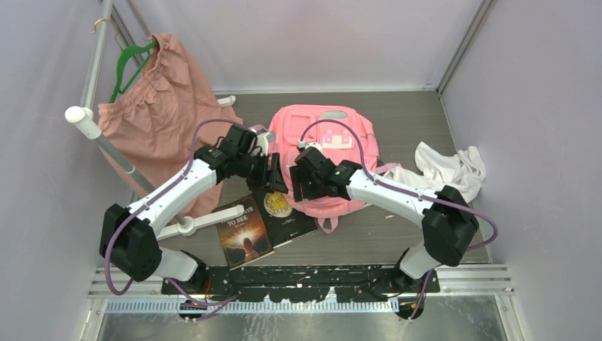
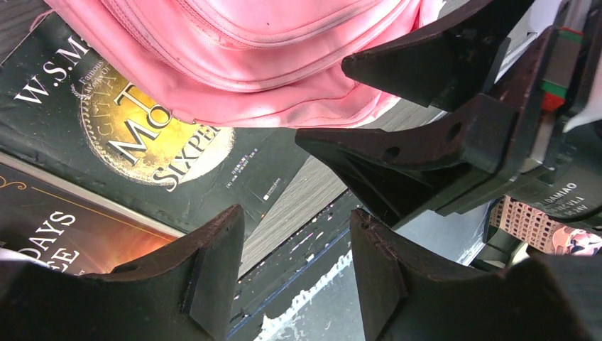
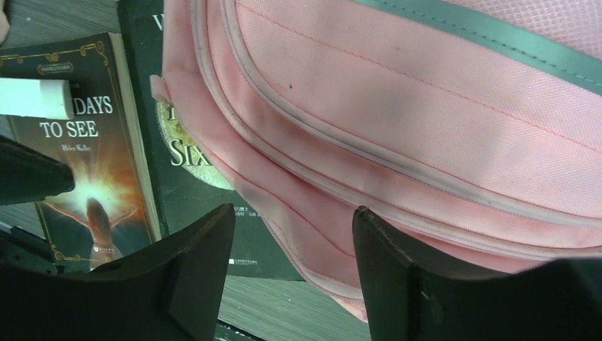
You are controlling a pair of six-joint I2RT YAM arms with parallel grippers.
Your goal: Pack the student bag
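Note:
A pink backpack [image 1: 323,128] lies flat in the middle, its layered zipped lower edge filling much of the right wrist view. Two books lie partly beside and under it: a black one with a gold seal [image 1: 287,224] and a brown "Days to See" book [image 1: 241,238]. My left gripper is open over the books at the bag's left edge, nothing between its fingers. My right gripper is open over the bag's lower front, close beside the left one, also empty.
A white rack [image 1: 192,226] with pink shorts [image 1: 163,99] on a green hanger stands at the left. A white cloth [image 1: 454,170] lies at the right. Bare floor shows behind the bag.

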